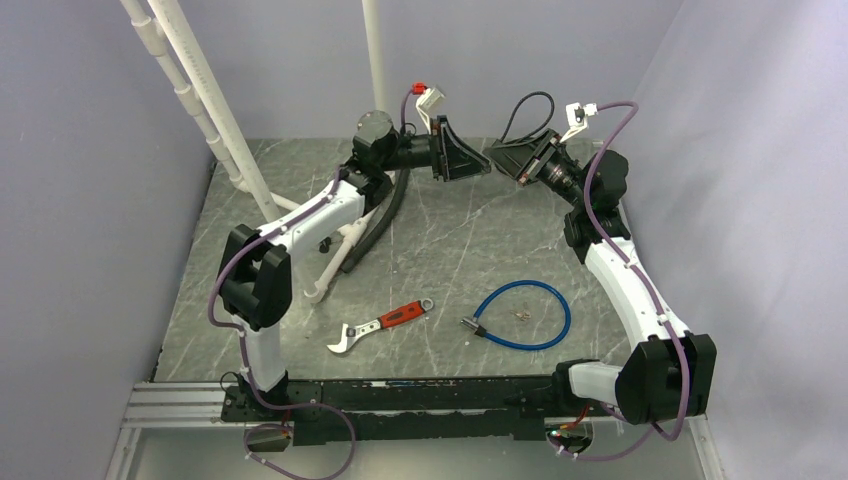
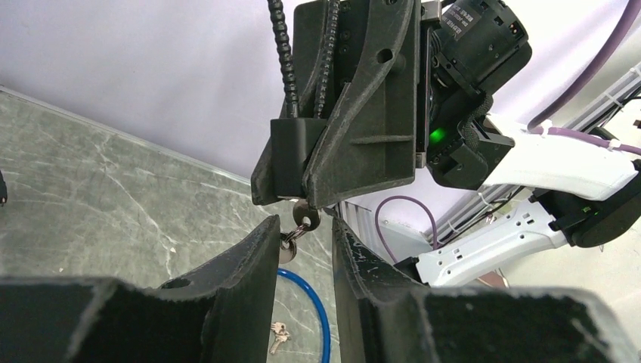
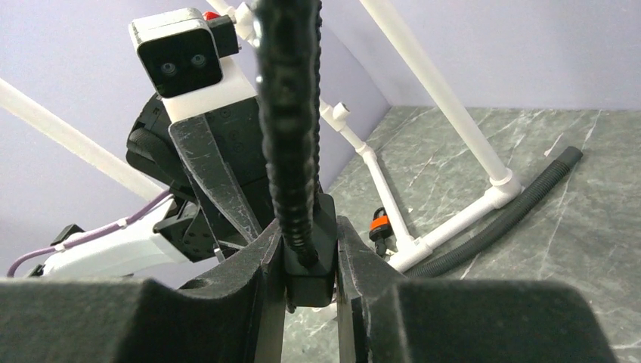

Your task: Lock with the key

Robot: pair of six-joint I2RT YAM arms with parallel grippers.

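A black lock body with a black cable looped from it is held in my right gripper, shut on it; the right wrist view also shows the lock's dark block between the fingers. Right under the lock, in the left wrist view, a small key sticks out with a ring and a second key hanging from it. My left gripper stands part open, its fingertips on either side of the key, with gaps showing. How deep the key sits in the lock is hidden. From above, both grippers nearly meet at the back centre.
On the grey table lie a blue cable lock, loose keys inside its loop, and a red-handled wrench. White pipes and a black hose stand at the left. Mid-table is free.
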